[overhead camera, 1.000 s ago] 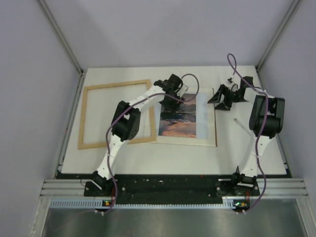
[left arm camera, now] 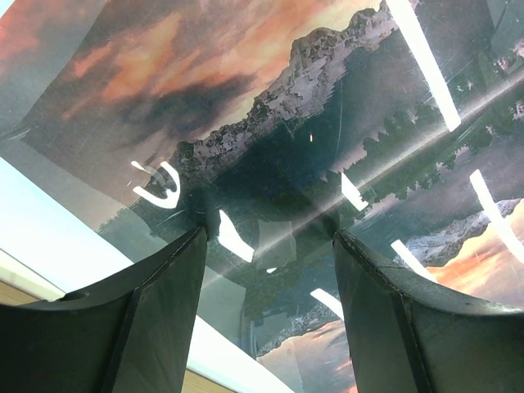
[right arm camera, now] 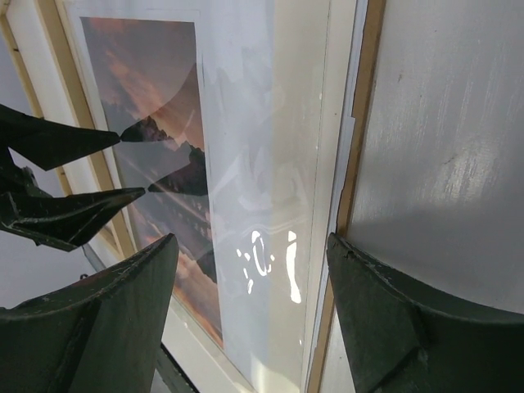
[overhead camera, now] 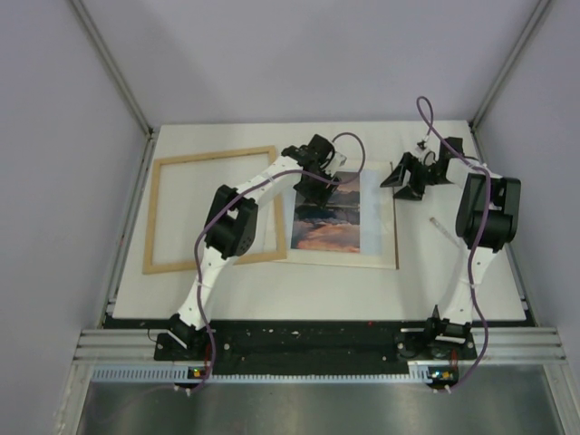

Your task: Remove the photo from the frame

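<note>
The photo (overhead camera: 326, 231), a sunset landscape, lies under a glossy clear sheet on a pale backing (overhead camera: 378, 245). My left gripper is open just over the photo's surface, reflections showing around its fingertips; nothing is between them. My right gripper stands at the backing's right edge, fingers apart, the right fingertip beside the thin brown edge strip (right arm camera: 363, 90); whether that finger touches it I cannot tell.
The empty wooden frame (overhead camera: 153, 217) lies on the left of the white table, reaching to the backing's left side. A small pale stick (overhead camera: 444, 231) lies at the right. The front of the table is clear.
</note>
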